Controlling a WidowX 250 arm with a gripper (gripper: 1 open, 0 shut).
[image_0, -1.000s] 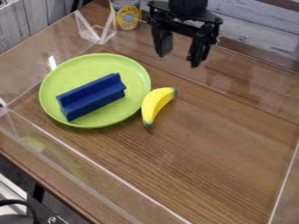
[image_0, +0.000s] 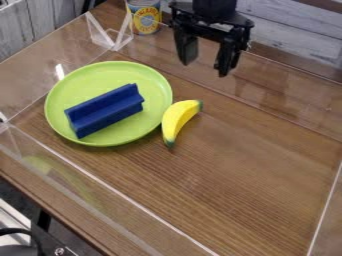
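My gripper (image_0: 210, 52) hangs at the top centre over the wooden table, open, its two black fingers apart with nothing seen between them. Below it to the left, a yellow banana (image_0: 181, 120) lies on the table beside a green plate (image_0: 80, 83). A blue block (image_0: 104, 110) rests on the plate.
A can (image_0: 144, 18) stands at the back, left of my gripper, near some clear plastic strips. The wooden table (image_0: 247, 170) is bare to the right and in front. Black cables run at the lower left edge.
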